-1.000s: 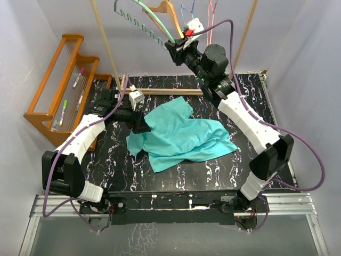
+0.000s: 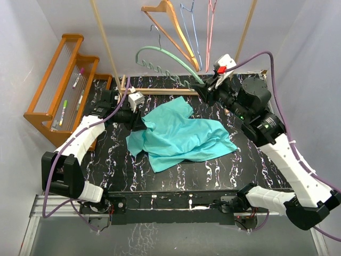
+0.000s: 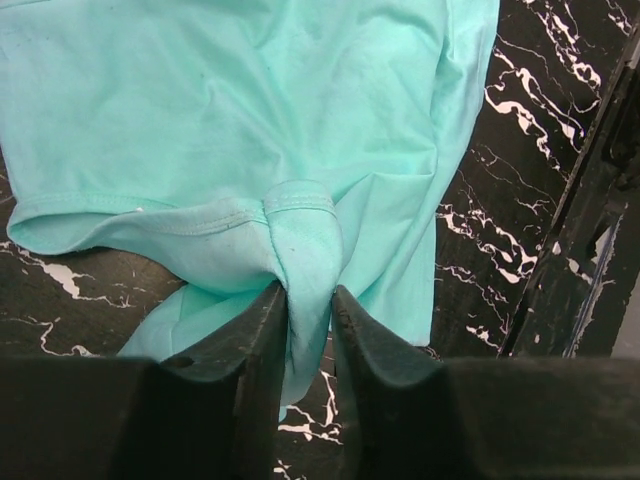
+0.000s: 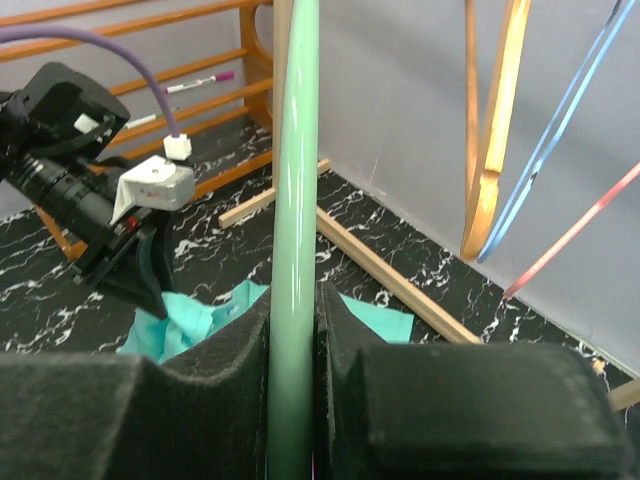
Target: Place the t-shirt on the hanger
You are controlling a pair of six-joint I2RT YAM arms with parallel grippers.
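Observation:
The turquoise t-shirt (image 2: 186, 136) lies rumpled on the black marble table, its folded band (image 3: 305, 240) in the left wrist view. My left gripper (image 2: 137, 121) is down on the shirt's left part, a fold of cloth between its fingers; whether they grip it tightly is unclear. My right gripper (image 2: 204, 88) is shut on a pale green hanger (image 4: 295, 180), raised above the table right of the shirt's upper part; the hanger arches up and left from it.
An orange wooden rack (image 2: 50, 85) with pens stands at left. Wooden, blue and pink hangers (image 2: 165, 10) hang at the back. A wooden bar (image 4: 385, 275) lies behind the shirt; posts rise at both sides.
My right arm has moved down and toward the right with the green hanger, away from the hanging hangers. The left arm and shirt have barely changed.

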